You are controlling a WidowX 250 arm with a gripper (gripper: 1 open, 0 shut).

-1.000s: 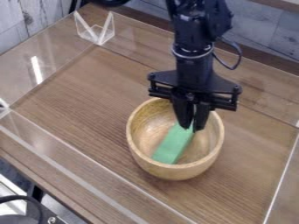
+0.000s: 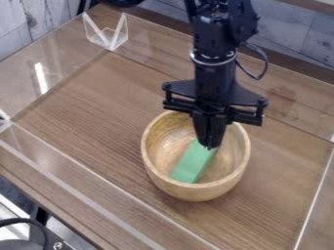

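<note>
A round cream bowl [image 2: 169, 171] stands on the wooden table, holding a green oblong object [image 2: 194, 162] that lies lengthwise inside it. My black gripper [image 2: 209, 133] hangs over the back half of the bowl, its tip above the upper end of the green object. The camera does not show clearly whether its fingers are open or shut.
The wooden table [image 2: 85, 117] is mostly clear to the left and right of the bowl. A clear, V-shaped plastic item [image 2: 108, 30] sits at the back left. A dark cable shows at the lower left edge, and a wall runs along the back.
My gripper has lowered slightly toward the green object over the last second. The bowl and its content look almost unchanged.
</note>
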